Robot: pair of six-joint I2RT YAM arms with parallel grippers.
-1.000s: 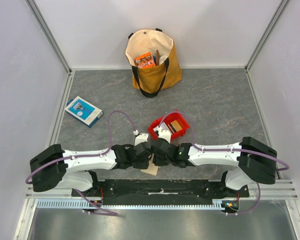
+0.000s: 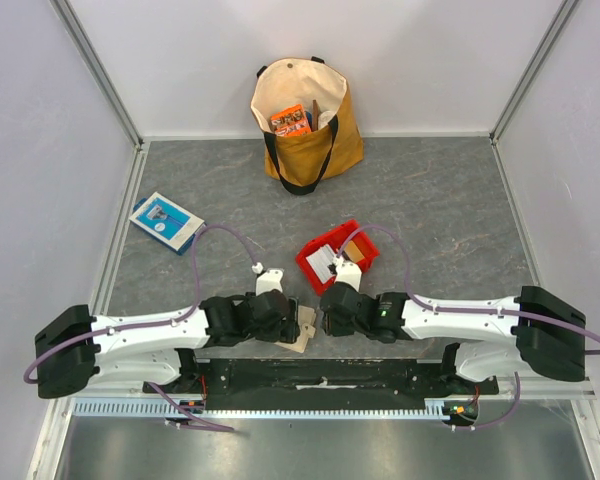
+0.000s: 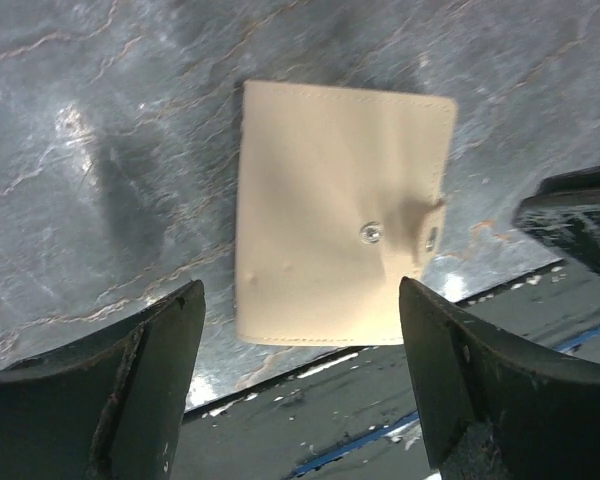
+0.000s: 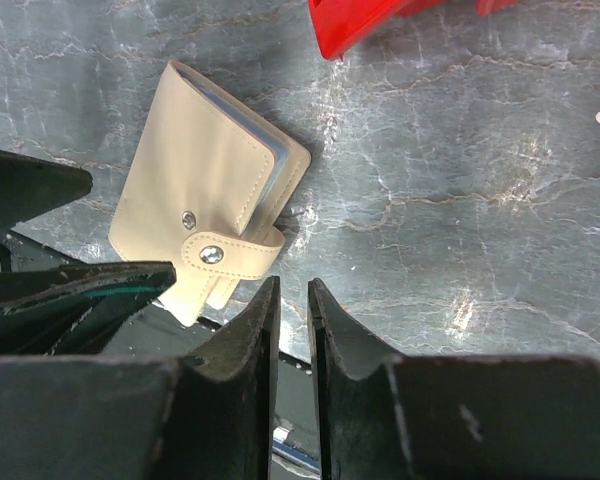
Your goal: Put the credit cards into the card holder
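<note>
A beige card holder (image 2: 298, 334) lies folded on the grey table near the front edge. Its short strap (image 4: 232, 256) reaches over the cover beside a metal stud (image 4: 188, 219), and clear sleeves show along its open side. Over the holder, my left gripper is open, its fingertips apart with nothing gripped. To the holder's right is my right gripper, its fingers parted by a narrow, empty gap. A white card (image 2: 321, 263) and a brownish one (image 2: 354, 251) sit in the red tray (image 2: 307, 248) behind the grippers.
A mustard bag (image 2: 338, 150) with items inside stands at the back. On the left lies a blue-and-white box (image 2: 167, 220). The table at right and back right is clear. Both grippers are close together at the front centre.
The two grippers have drawn apart: the left arm shifted left, the right arm shifted right. More of the card holder now shows between them.
</note>
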